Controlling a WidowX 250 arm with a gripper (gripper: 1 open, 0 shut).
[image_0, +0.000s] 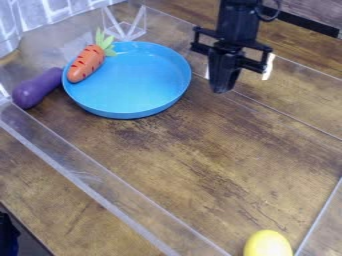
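A black robot gripper (221, 75) hangs at the upper middle, just right of a blue plate (134, 90), its fingers pointing down and close together, with nothing visible between them. An orange toy carrot (86, 63) with green leaves lies on the plate's left part. A purple eggplant (36, 88) lies outside the plate to the left. A yellow object (267, 244), egg- or lemon-shaped, sits at the bottom right.
The wooden surface (187, 170) is otherwise bare across the middle and right. Clear plastic edges (94, 190) run along the left and right of the work area.
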